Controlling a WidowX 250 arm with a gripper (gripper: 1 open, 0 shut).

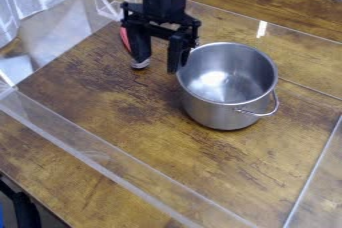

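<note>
My black gripper point(152, 44) hangs in the upper middle, its two fingers pointing down and apart, open, just left of the steel pot. A small red and silver object point(134, 55) stands on the wooden table behind it at the left, partly hidden by the gripper. The steel pot point(227, 107) sits upright right of centre, empty, with a wire handle at its lower right.
The wooden table point(147, 157) is otherwise clear in front and at the left. Clear walls or panels run along the left and right edges.
</note>
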